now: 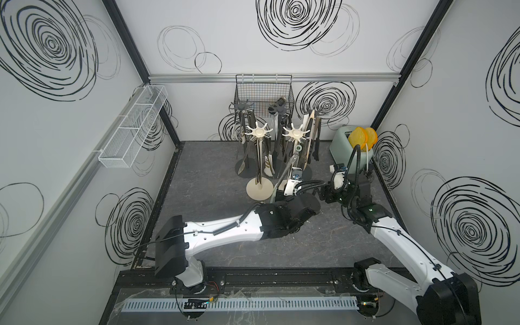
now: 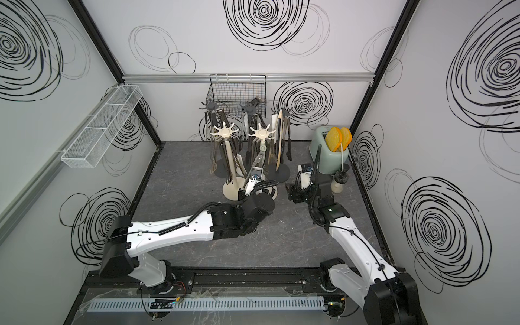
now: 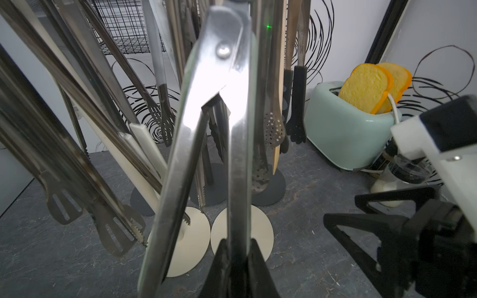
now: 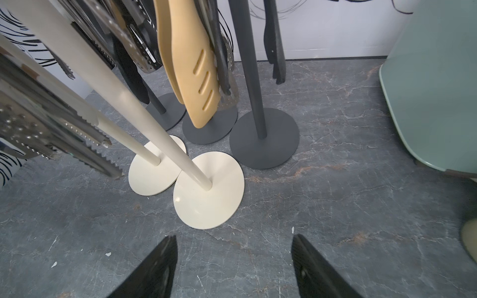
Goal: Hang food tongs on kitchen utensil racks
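Steel food tongs (image 3: 238, 164) rise from my left gripper, which is shut on them; their top reaches up among the utensils at a white rack (image 1: 295, 132). Whether the top rests on a hook is unclear. A second white rack (image 1: 259, 131) with hanging utensils stands to the left, with dark racks (image 4: 263, 139) behind. My right gripper points at bare tabletop to the right of the tongs, fingers apart and empty.
A mint toaster (image 1: 341, 146) with toy bread slices is at the back right, a jar (image 2: 337, 184) near it. A wire basket (image 1: 263, 86) hangs behind the racks. The front and left tabletop is mostly clear.
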